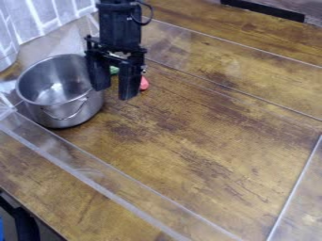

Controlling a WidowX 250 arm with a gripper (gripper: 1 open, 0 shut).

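My black gripper (113,81) points down at the right rim of a large steel pot (56,108) on the left of the table, its two fingers apart. Behind the gripper, a small pink object (145,83) lies on the wood, partly hidden, with something green beside it. I cannot see anything clearly held between the fingers.
The wooden table (214,151) is clear across the middle, right and front. Clear plastic edging runs along the left and right sides. A pale, shiny covering stands at the back left.
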